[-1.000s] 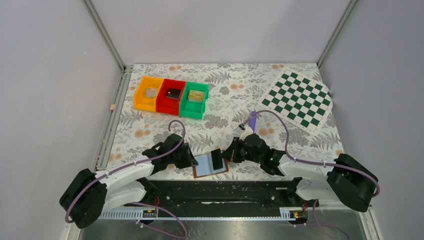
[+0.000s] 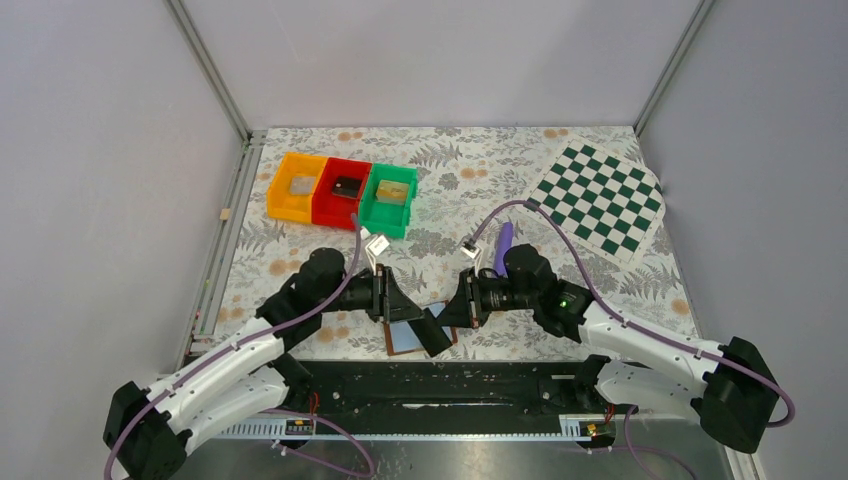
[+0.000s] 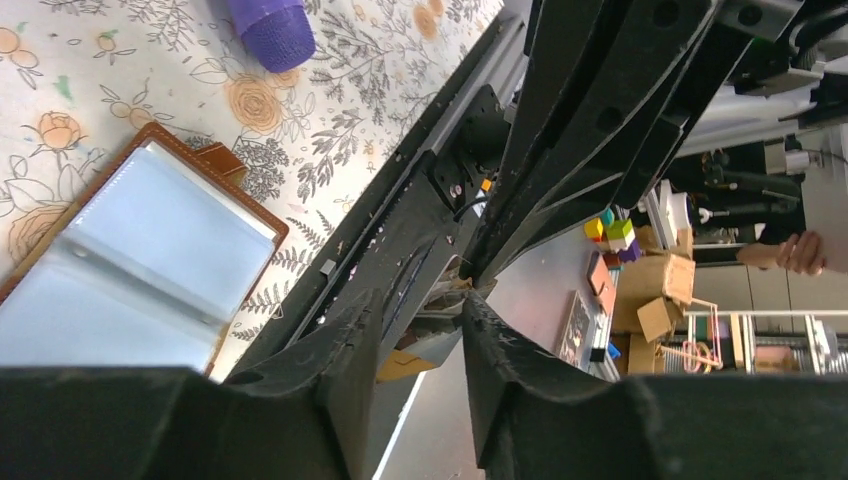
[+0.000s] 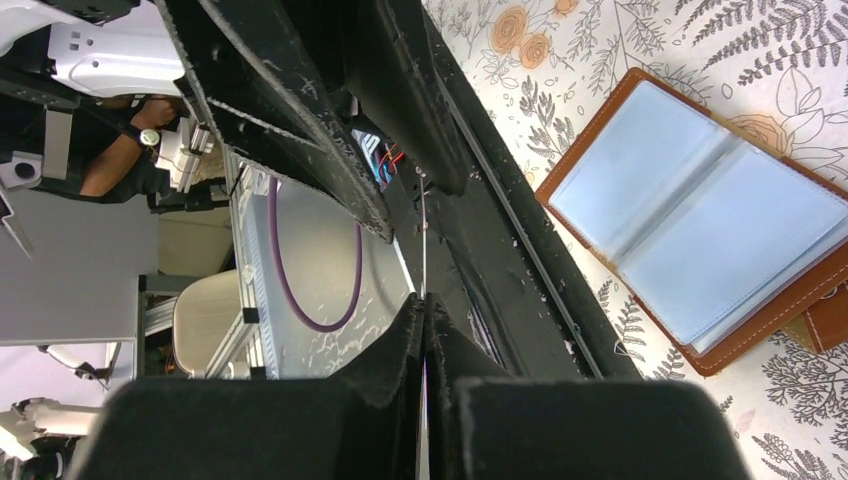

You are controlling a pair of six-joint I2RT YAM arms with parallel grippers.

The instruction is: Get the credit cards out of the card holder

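A black card (image 2: 431, 335) hangs tilted above the open brown card holder (image 2: 402, 340), between my two grippers. My right gripper is shut on the card, whose thin edge (image 4: 424, 240) rises from its fingertips in the right wrist view. My left gripper is part open, facing the right one; its fingers (image 4: 437, 170) stand on either side of the card's far end. Whether they touch it, I cannot tell. Light blue sleeves (image 4: 700, 210) fill the inside of the holder, which lies flat on the table.
Yellow (image 2: 290, 205), red (image 2: 333, 209) and green (image 2: 384, 220) bins at the back left each hold a card-like item. A purple microphone (image 2: 503, 245) lies behind the right gripper. The checkered board (image 2: 597, 198) is at the back right.
Both arms have risen from the holder. My left gripper has moved right toward the card. The card has tilted and come toward the front edge with my right gripper.
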